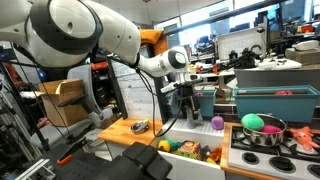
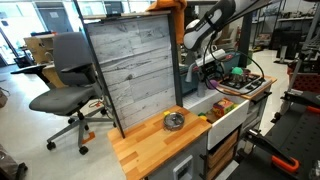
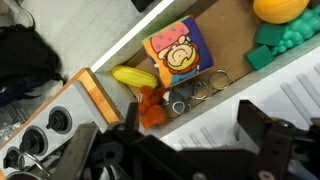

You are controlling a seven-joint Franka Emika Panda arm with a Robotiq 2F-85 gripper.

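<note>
My gripper is open above the drawer (image 3: 215, 105), its two dark fingers wide apart with nothing held between them. Inside the drawer, the wrist view shows a colourful block with a cartoon face (image 3: 180, 50), a yellow corn cob (image 3: 135, 77) and an orange toy (image 3: 153, 107). Metal rings (image 3: 201, 90) lie by the drawer's near wall. An orange-yellow round fruit (image 3: 280, 9) and green grapes (image 3: 292, 38) fill the other end. From exterior view 1, the gripper (image 1: 186, 104) hangs well above the drawer's contents.
A stove (image 1: 272, 157) with a metal pot holding a green and a pink ball (image 1: 271, 130) stands right of the drawer. Left of it, a metal bowl (image 2: 174, 121) sits on the wooden counter (image 2: 150, 149). Teal bins (image 1: 275, 106) line the back.
</note>
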